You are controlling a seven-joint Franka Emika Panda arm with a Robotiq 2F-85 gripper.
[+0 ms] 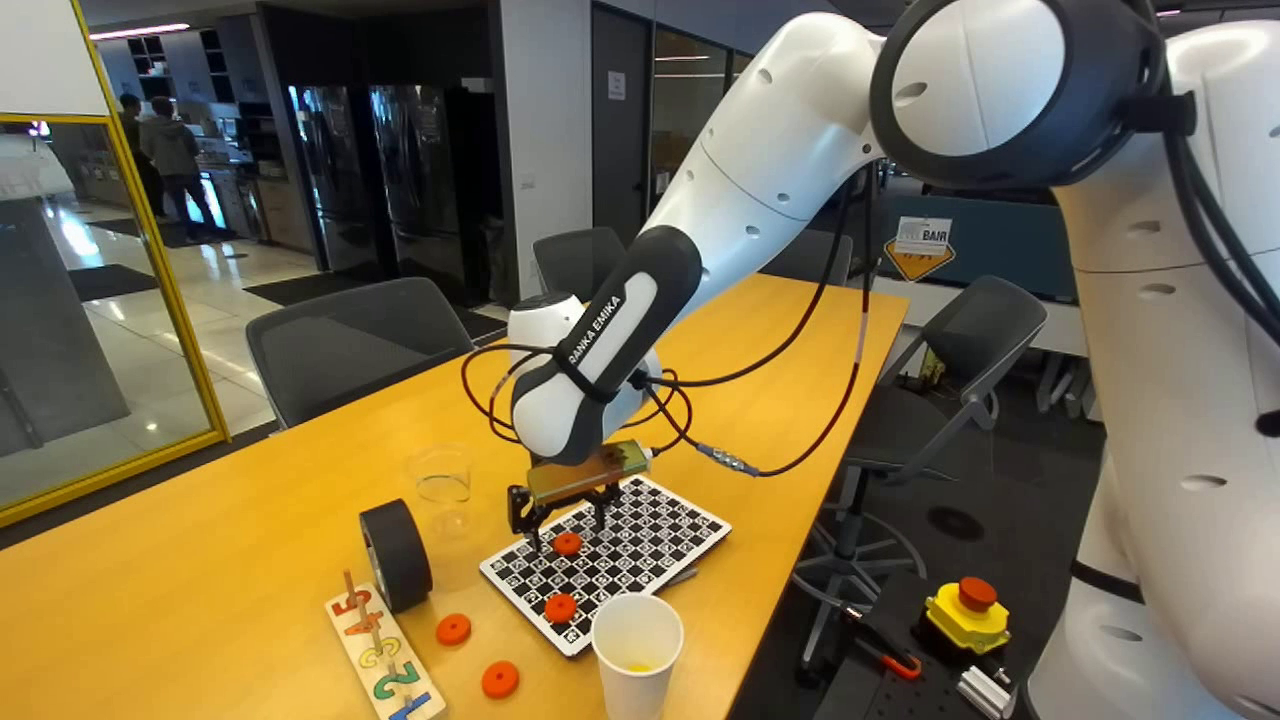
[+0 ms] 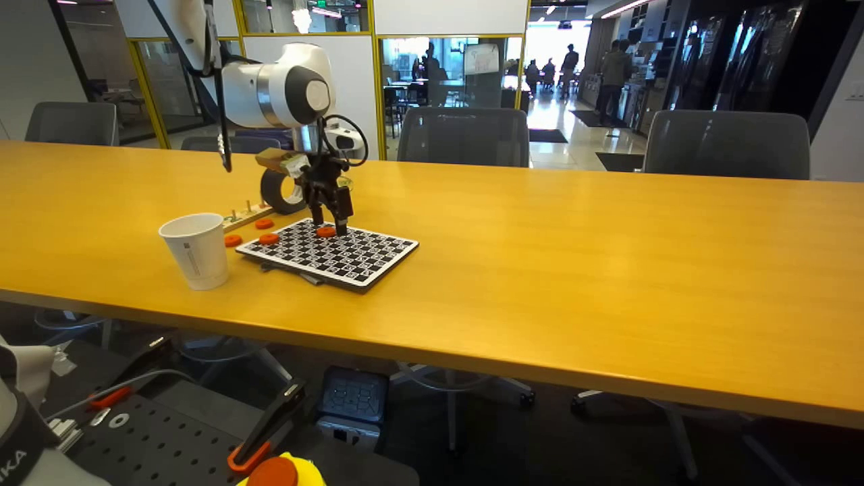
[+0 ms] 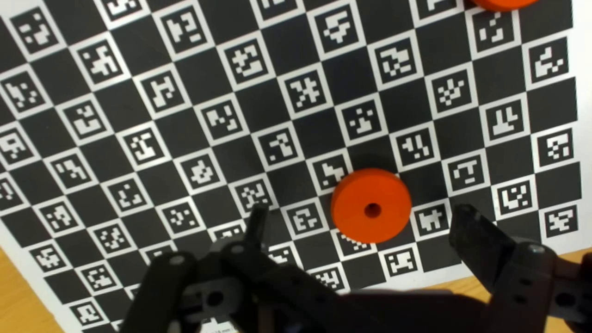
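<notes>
On the black-and-white checkered board (image 1: 654,540) lie two orange discs; the farther orange disc (image 3: 371,206) has a small hole in its middle. Just over that disc my gripper stands open, one finger to each side of it in the wrist view and nothing held. The other orange disc (image 1: 560,607) rests near the board's front corner. Two more discs, a left loose disc (image 1: 453,629) and a right loose disc (image 1: 500,679), are on the bare table. A wooden number board with pegs (image 1: 384,660) lies to the left of them.
A white paper cup (image 1: 637,654) stands close to the board's near side. A black roll (image 1: 396,554) and a clear cup (image 1: 441,480) are left of the board. In exterior view 2 the table (image 2: 615,267) is clear to the right.
</notes>
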